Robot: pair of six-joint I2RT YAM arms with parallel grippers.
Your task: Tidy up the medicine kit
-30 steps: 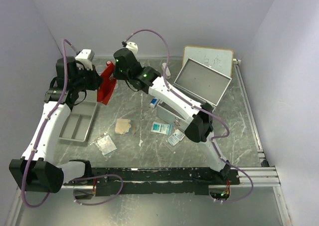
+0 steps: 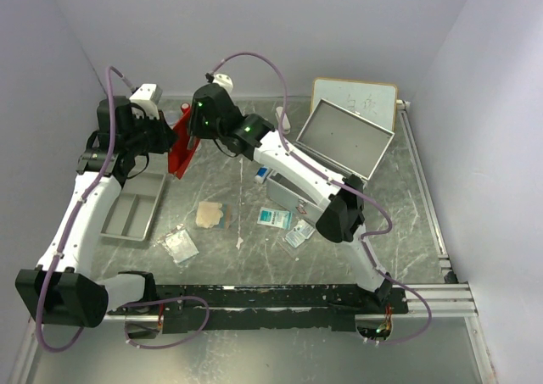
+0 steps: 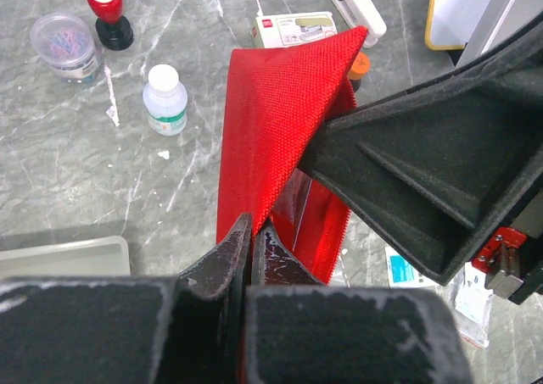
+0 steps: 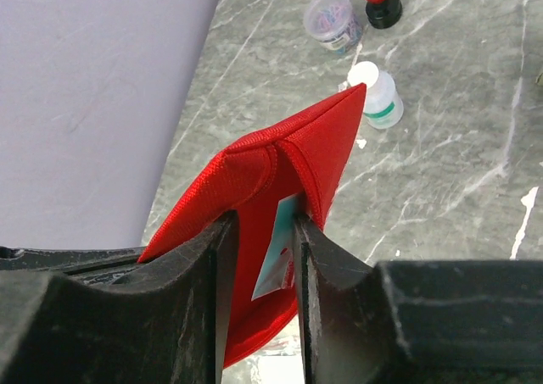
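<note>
A red fabric pouch [image 2: 182, 151] is held upright between my arms at the back left. My left gripper is shut on its edge. My right gripper is part open at the pouch's mouth, its fingers around a clear, light blue-tinted packet [image 4: 276, 248] inside. The open grey case [image 2: 293, 193] stands on the right, partly hidden by my right arm. Packets [image 2: 274, 217], a beige item [image 2: 209, 214] and a clear bag [image 2: 180, 245] lie on the table.
A divided tray [image 2: 127, 214] lies at left. A white bottle [image 3: 165, 104], a tub [image 3: 64, 45] and a red stamp [image 3: 109, 7] stand at the back. A whiteboard [image 2: 373, 104] leans behind the case. The front middle table is fairly clear.
My right gripper has shifted very slightly at the pouch's mouth. The left arm and the objects on the table stay where they were.
</note>
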